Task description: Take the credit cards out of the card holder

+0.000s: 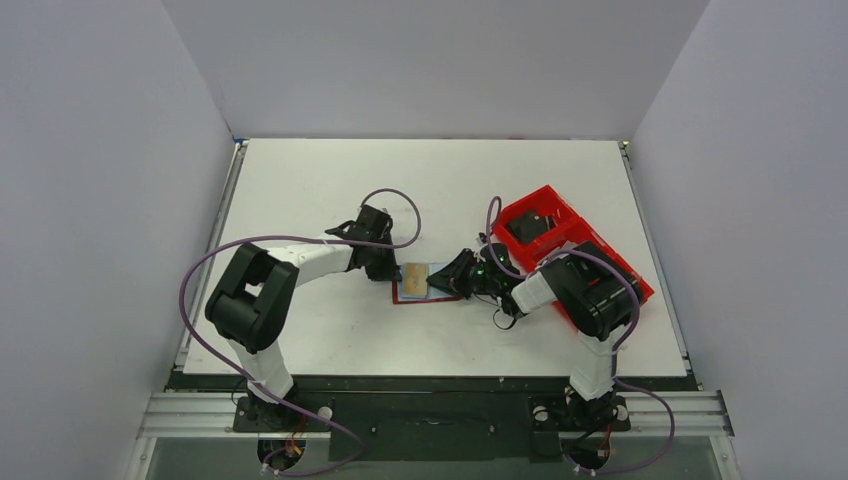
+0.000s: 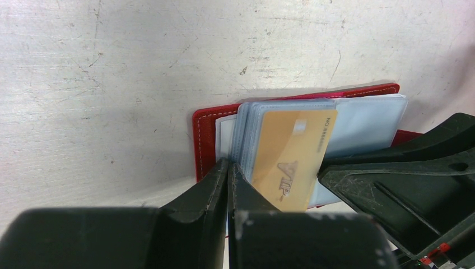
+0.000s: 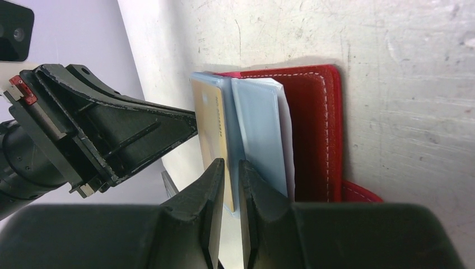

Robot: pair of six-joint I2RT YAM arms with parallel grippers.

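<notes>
The red card holder point(image 1: 425, 301) lies open at mid-table, clear sleeves fanned out. In the left wrist view a gold VIP card point(image 2: 294, 157) is inside a sleeve; the right wrist view shows that card point(image 3: 208, 120) at a steep slant. My left gripper is shut, fingertips together at the left edges of the sleeves. From the right, my right gripper point(image 1: 440, 283) comes in beside the gold card. In its wrist view, the right gripper has a narrow gap at the tips, over a sleeve edge; whether it pinches anything is unclear.
A red divided tray point(image 1: 548, 195) with dark contents stands at the right, partly under the right arm. White table point(image 1: 450, 180) is clear behind the holder and in front of it. Purple cables loop over both arms.
</notes>
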